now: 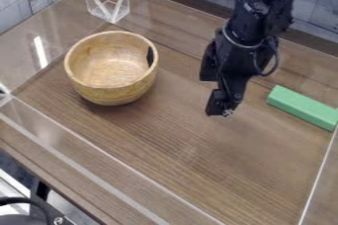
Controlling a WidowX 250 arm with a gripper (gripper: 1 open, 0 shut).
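Note:
My black gripper hangs over the middle of the wooden table, right of a tan bowl and left of a green block. Its dark fingers point down and stand open; whether anything small lies beneath them is hard to tell.
A clear acrylic stand sits at the back left. The front of the table is clear. A wall runs along the back, and a dark cable-like shape shows at the lower left corner.

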